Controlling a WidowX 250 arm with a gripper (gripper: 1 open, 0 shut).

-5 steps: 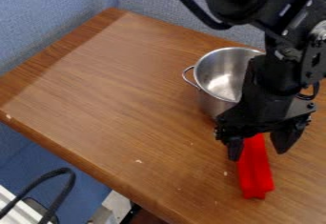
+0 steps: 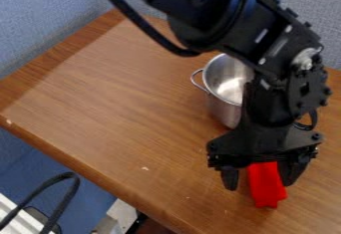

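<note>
A red block lies on the wooden table at the lower right. My black gripper is over it, open, with its fingers low on either side of the block and covering its far part. Whether the fingers touch it is not clear. Behind the arm, a steel pot with a wire handle is partly hidden.
The wooden table is clear to the left and center. Its near left edge drops to a blue area with a black cable. Grey-blue padded walls stand behind.
My gripper has moved toward the camera along the red block and now covers more of it. The arm hides more of the pot. The block looks unmoved.
</note>
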